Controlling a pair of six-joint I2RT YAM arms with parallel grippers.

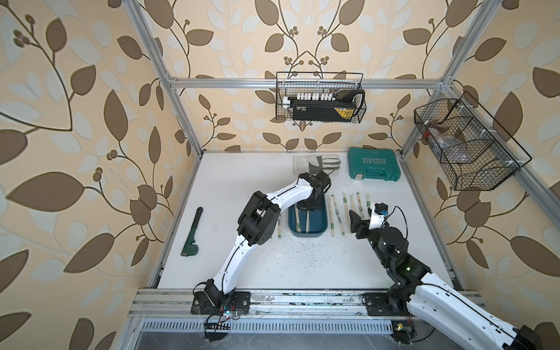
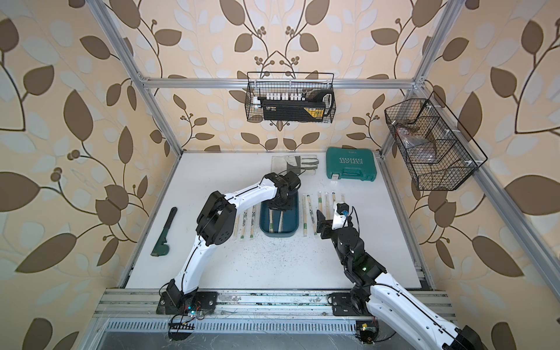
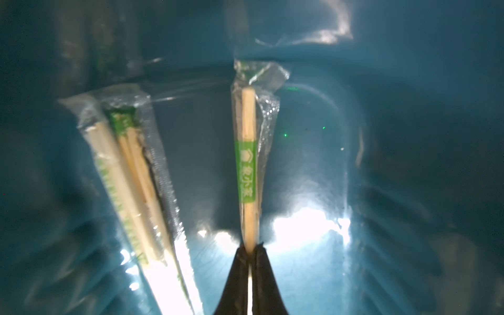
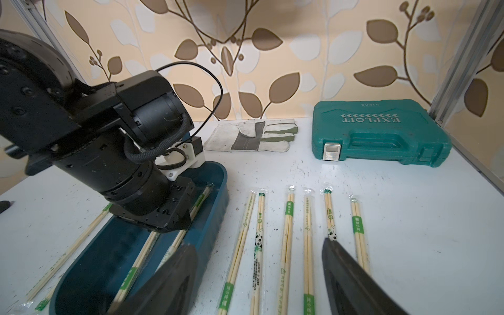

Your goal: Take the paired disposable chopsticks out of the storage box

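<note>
A teal storage box [image 1: 316, 232] holds wrapped chopstick pairs. My left gripper is down inside it, shut at the middle wrapped chopsticks [image 3: 246, 173], whose pale wood runs to between the fingertips; how firmly it holds them I cannot tell. Another wrapped pair [image 3: 131, 183] lies to the left in the box. In the right wrist view, my right gripper stands open above the table, with loose chopstick pairs lying beyond its blurred fingers.
Wrapped pairs [image 4: 287, 236] lie on both sides of the box. A work glove [image 4: 249, 136] and green case [image 4: 380, 134] are at the back; a green wrench [image 1: 190, 239] is at the left. The front table [image 1: 297, 268] is clear.
</note>
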